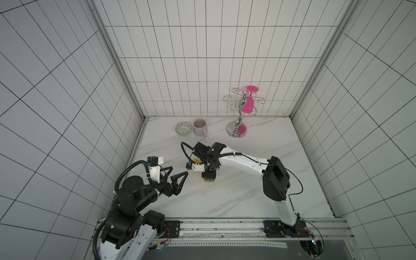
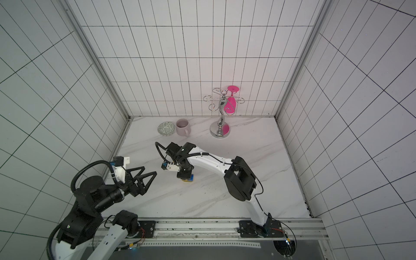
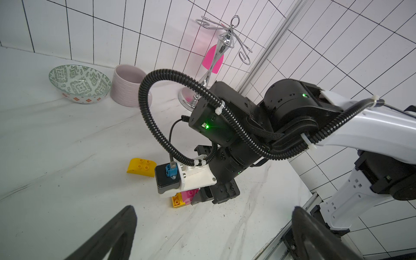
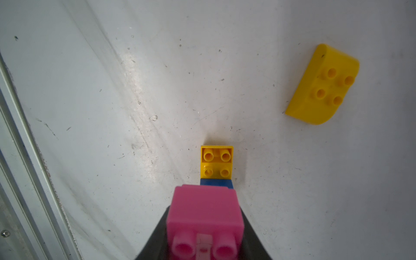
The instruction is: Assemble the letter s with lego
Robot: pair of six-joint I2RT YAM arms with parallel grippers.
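Note:
In the right wrist view a pink brick (image 4: 205, 210) is held, my right gripper shut on it. Just beyond it show a yellow brick (image 4: 216, 163) with studs up and a strip of blue brick (image 4: 216, 182), joined to or touching each other. The pink one (image 3: 189, 195) appears very close to or on this assembly in the left wrist view; whether it is seated cannot be made out. A loose yellow brick (image 4: 325, 84) with rounded ends lies apart on the table. Over the table's left side my left gripper (image 1: 179, 175) stands open and empty.
Toward the back wall are a patterned bowl (image 1: 183, 128), a pinkish mug (image 1: 199, 127) and a metal stand (image 1: 236, 129) with a pink glass (image 1: 248, 104). The front and right of the tabletop (image 1: 242, 195) are clear.

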